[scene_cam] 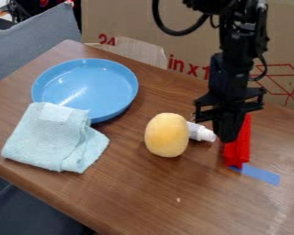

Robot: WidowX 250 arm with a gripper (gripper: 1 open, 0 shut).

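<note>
My black gripper (223, 117) hangs at the right of the table, low over a red block (239, 147) and just right of a white tube (198, 131). Its fingers look close together, with nothing visible between them, though the dark parts overlap and are hard to make out. The red block lies by a strip of blue tape (263, 173). A yellow oval object (167, 135) sits left of the tube.
A blue plate (84, 84) is at the upper left, with a folded pale cloth (54, 138) in front of it. A cardboard box (150, 23) stands along the back. The front middle of the table (150, 193) is clear.
</note>
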